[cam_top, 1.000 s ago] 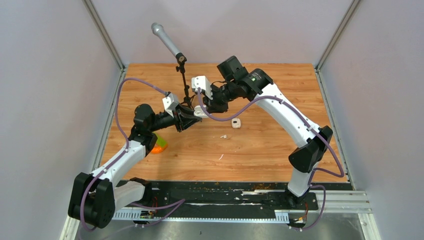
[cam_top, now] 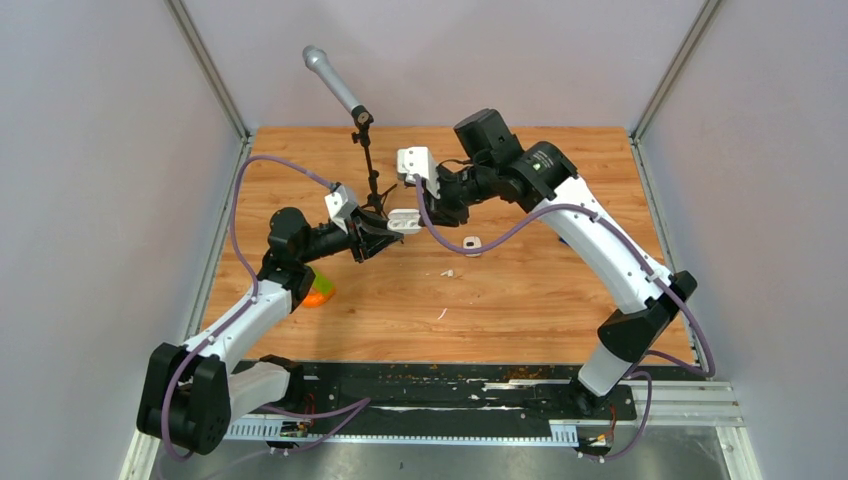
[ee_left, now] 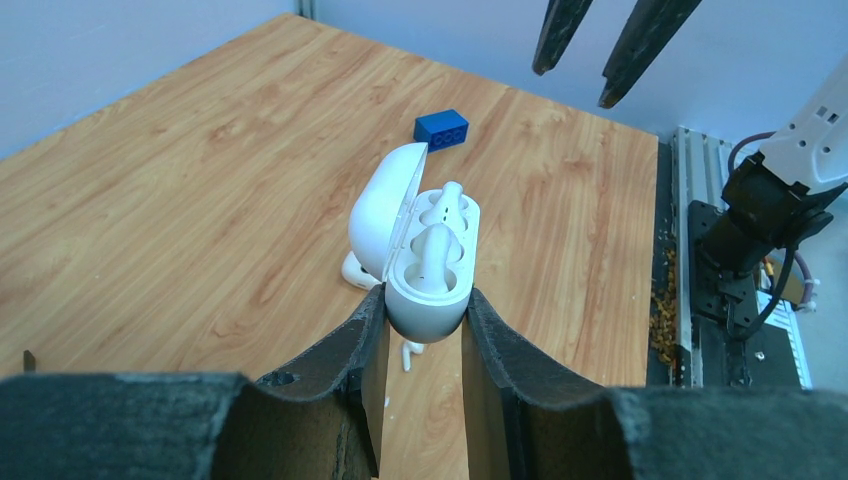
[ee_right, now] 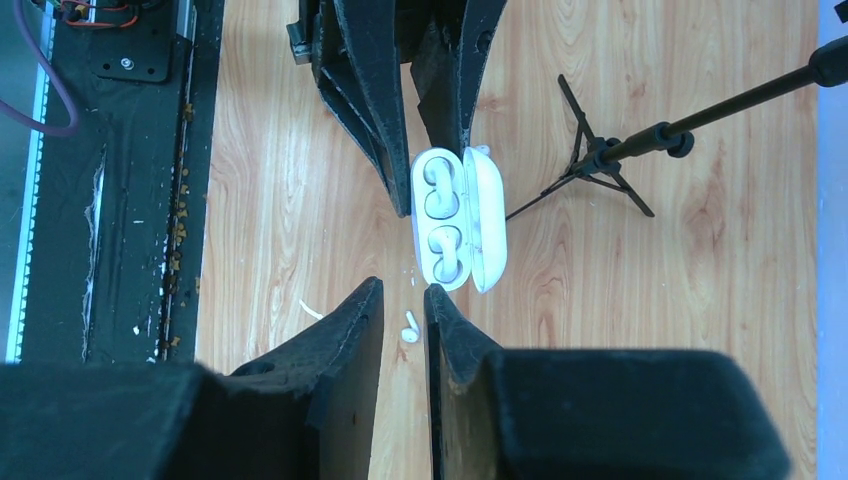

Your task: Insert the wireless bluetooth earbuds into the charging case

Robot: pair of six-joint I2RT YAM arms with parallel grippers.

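The white charging case [ee_left: 375,222] has its lid raised, and my left gripper is shut on its near end, holding it above the table. Both of its wells hold a white earbud: the near earbud [ee_left: 434,260] and the far earbud [ee_left: 447,203] each sit in the case with the stem lying along it. My right gripper is open, a gap between its fingers and nothing in it. It stands apart from the case, just off the end away from the left fingers [ee_right: 395,160].
On the table are a loose earbud [ee_right: 410,333], a white box [cam_top: 472,245] with dark spots and a blue brick [ee_left: 440,128]. A black tripod stand [ee_right: 600,160] rises near the case. Orange and green items [cam_top: 319,290] lie beside the left arm.
My right gripper has backed away to the right. The far earbud stays in the case. The left gripper and case have not moved.
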